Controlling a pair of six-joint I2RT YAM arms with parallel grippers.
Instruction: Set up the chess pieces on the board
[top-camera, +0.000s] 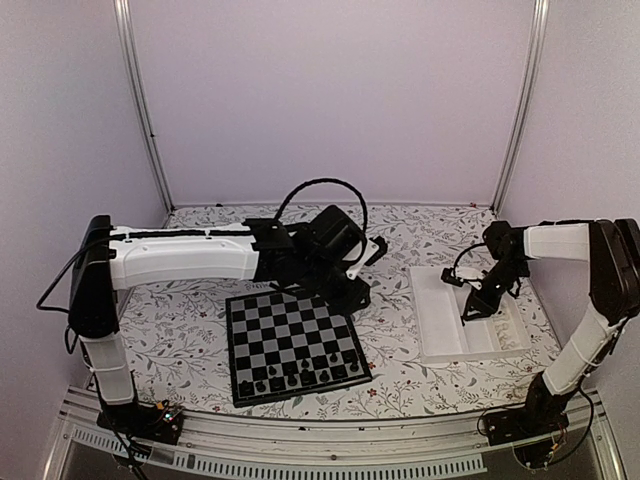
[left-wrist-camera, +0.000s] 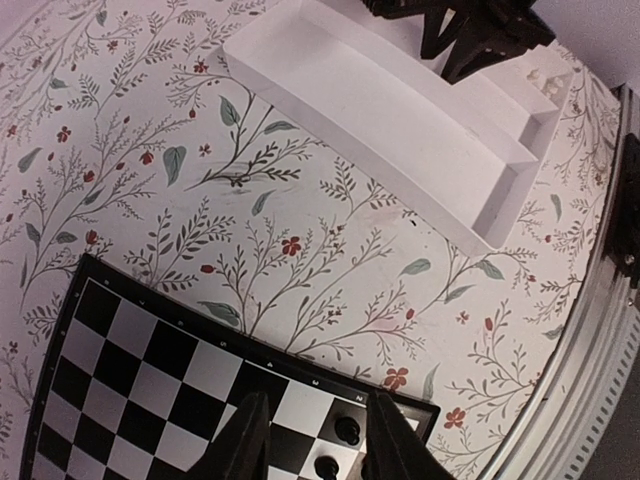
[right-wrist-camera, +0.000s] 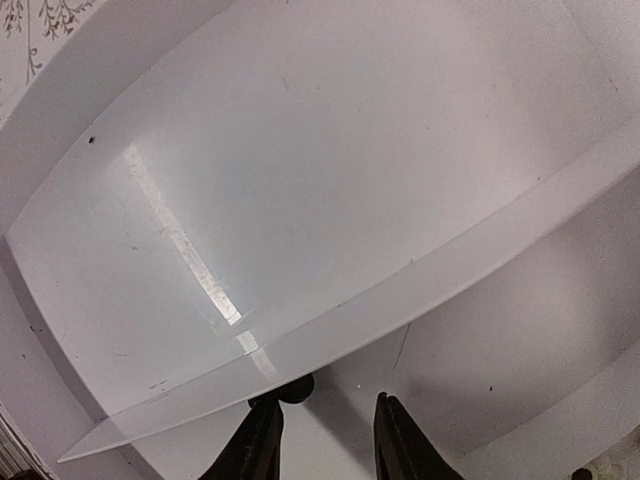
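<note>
The chessboard (top-camera: 290, 335) lies left of centre, with several black pieces (left-wrist-camera: 347, 430) on its near rows. My left gripper is open over the board's right part, with nothing held. My right gripper is down in the white tray (top-camera: 435, 310), its fingers apart near a dark piece (right-wrist-camera: 296, 389) in the middle compartment, partly hidden behind a divider. The piece is not between the fingertips as far as shows. White pieces (left-wrist-camera: 550, 82) sit in the tray's right compartment, small and partly hidden.
The tray's left compartment is empty. Flowered table surface (top-camera: 385, 390) is free between board and tray and behind them. Walls (top-camera: 590, 150) stand close around the table.
</note>
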